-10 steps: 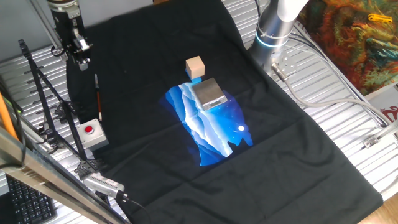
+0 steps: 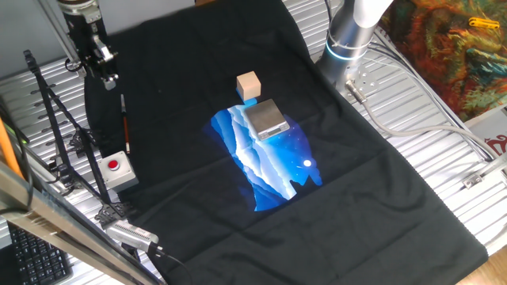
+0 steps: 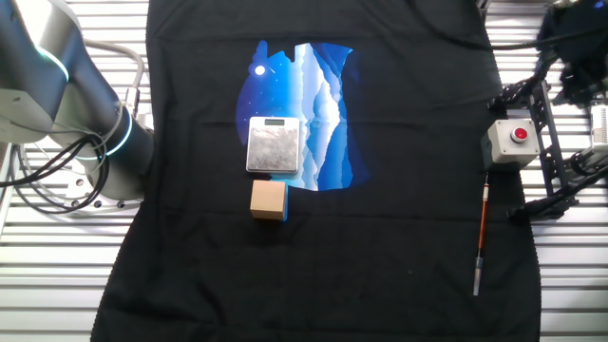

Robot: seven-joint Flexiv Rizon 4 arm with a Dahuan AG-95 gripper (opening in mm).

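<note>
At the upper left of exterior view 1 my gripper (image 2: 108,81) hangs over the cloth's edge, well away from the block and the scale. It is small and dark there, so whether it is open or shut does not show; exterior view 2 shows part of it, dark and blurred, at the upper right edge. A tan wooden block (image 2: 249,85) (image 3: 268,199) rests on the black cloth, with blue along one side. Beside it, a flat silver scale (image 2: 266,119) (image 3: 274,147) lies on a blue and white mountain picture (image 2: 250,154) (image 3: 323,114). Nothing sits on the scale's plate.
A grey box with a red button (image 2: 114,165) (image 3: 519,135) and a thin brush-like stick (image 2: 125,127) (image 3: 482,228) lie along one cloth edge. The arm's base (image 2: 348,47) (image 3: 104,142) stands opposite. Much of the black cloth (image 2: 348,229) is bare.
My gripper has shifted very slightly at the upper left. The block, scale and picture have not moved.
</note>
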